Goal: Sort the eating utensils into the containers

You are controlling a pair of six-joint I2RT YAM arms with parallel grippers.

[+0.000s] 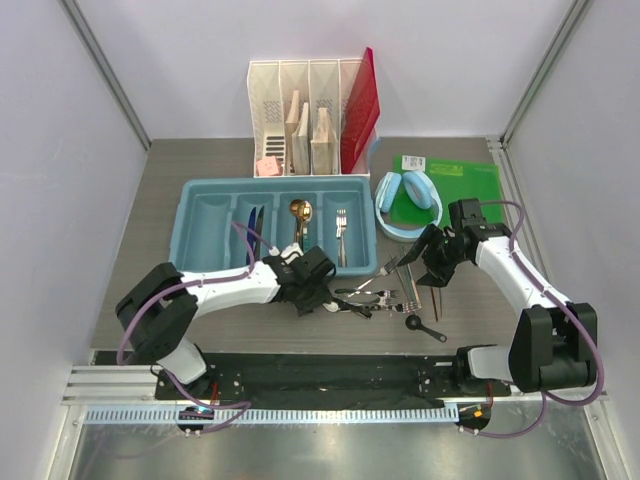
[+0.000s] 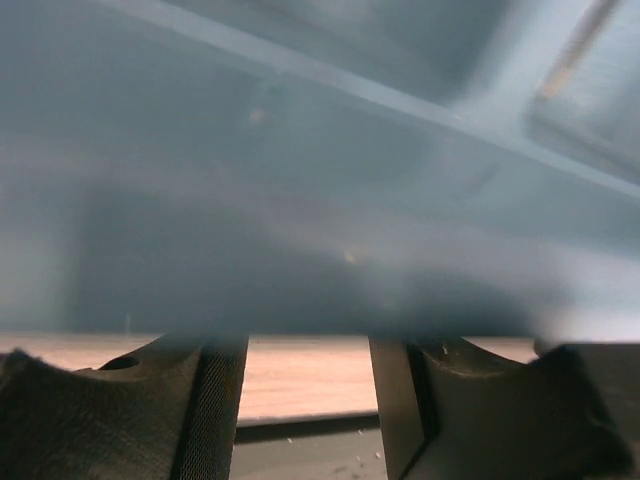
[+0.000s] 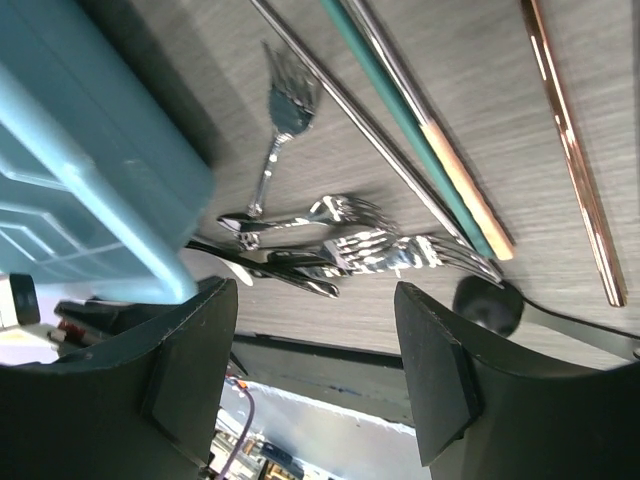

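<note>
The blue divided tray (image 1: 185, 235) holds knives (image 1: 256, 225) in a left section, gold spoons (image 1: 301, 212) in the middle and forks (image 1: 341, 235) further right. Low by the tray's front wall, my left gripper (image 1: 325, 285) is open over the spoon heads on the table and hides some of them; its wrist view is mostly tray wall (image 2: 300, 200). My right gripper, also open and empty, hangs above the loose pile: forks (image 3: 290, 105), dark handles (image 3: 290, 275), chopsticks (image 3: 420, 130) and a black spoon (image 3: 490, 305).
Behind the tray stands a white rack (image 1: 265, 100) with a red panel (image 1: 360, 115). Blue headphones (image 1: 385, 195) and a green board (image 1: 470, 180) lie to the back right. Bare table shows at the front left.
</note>
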